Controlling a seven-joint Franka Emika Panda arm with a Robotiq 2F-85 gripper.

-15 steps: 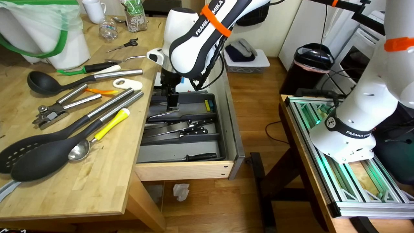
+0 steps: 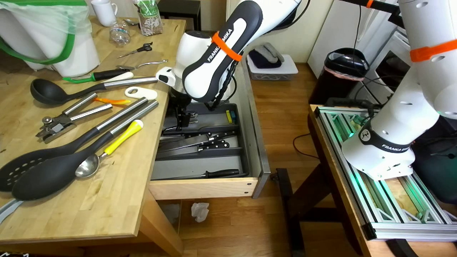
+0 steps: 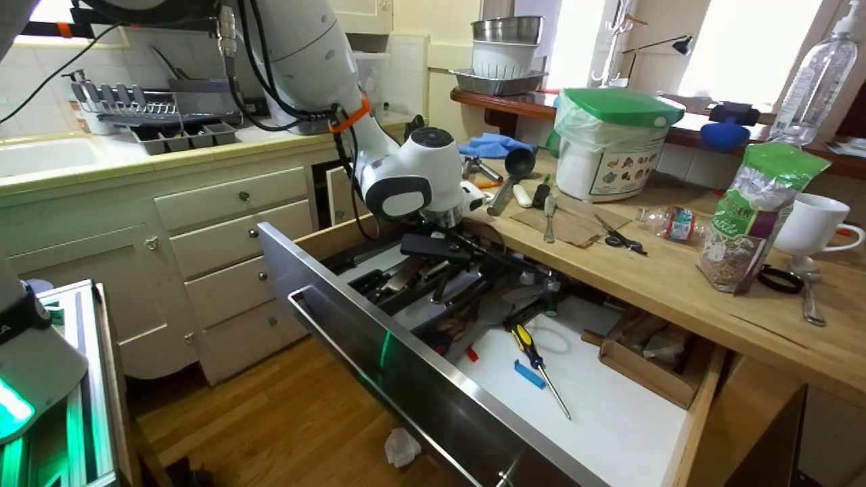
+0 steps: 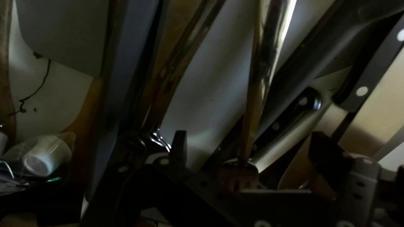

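My gripper (image 2: 183, 122) reaches down into the open drawer's grey cutlery tray (image 2: 246, 147), near the counter side. Its two dark fingers (image 4: 179, 149) stand wide apart in the wrist view, so it is open. Between and beyond them lies a metal fork (image 4: 261, 72), its tines low in the view, partly behind the gripper. A second shiny utensil (image 4: 185, 62) with tines rests to its left, beside the tray's divider (image 4: 127, 64). No grasp on either one shows. Dark shadow hides where the fingertips stand in depth.
Black-handled knives (image 2: 218, 145) fill the neighbouring compartment. A yellow-handled screwdriver (image 3: 528, 348) lies on the white drawer floor. Ladles and large spoons (image 2: 55, 173) crowd the wooden counter (image 2: 98, 222) along the drawer. The drawer's steel front (image 3: 398, 345) bounds the other side.
The arm has shifted left in exterior view 1, towards the counter, and the gripper sits slightly lower over the tray. Several metal utensils now show to the right of its fingers.
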